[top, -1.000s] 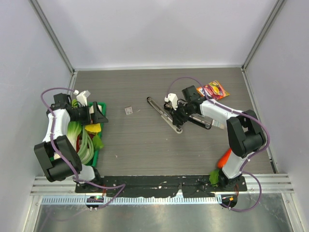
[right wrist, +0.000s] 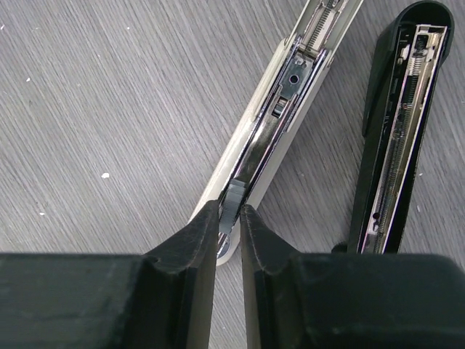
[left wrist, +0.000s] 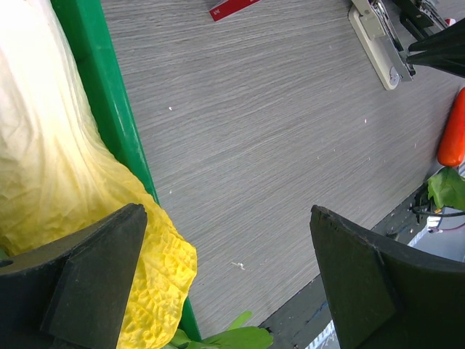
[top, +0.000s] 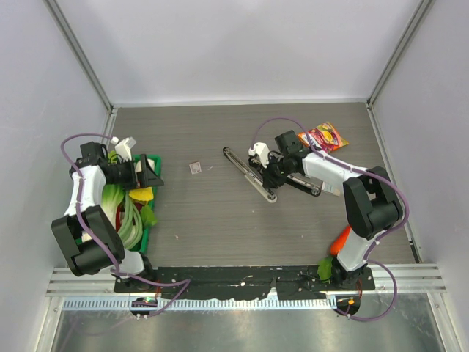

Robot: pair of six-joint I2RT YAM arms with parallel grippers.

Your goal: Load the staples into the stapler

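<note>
In the right wrist view the white stapler [right wrist: 218,182] lies unfolded, its metal staple channel facing up. A short grey strip of staples [right wrist: 233,196] sits in that channel near its front end. My right gripper is directly over this end, slightly open; its two fingertips stand on either side of the strip, with a narrow gap between them. Whether they touch the strip is hard to tell. At the far left, my left gripper [top: 151,174] hangs wide open and empty above the green bin's edge.
A black opened stapler [right wrist: 399,138] lies right of the white one. The green bin [left wrist: 109,80] of produce stands at left, and a small box [top: 195,167] lies on the table. A chip bag [top: 323,137] is at the back right. The table's middle left is clear.
The right gripper's fingers have shifted very slightly at the stapler's front end. Both arms and the staplers otherwise look the same.
</note>
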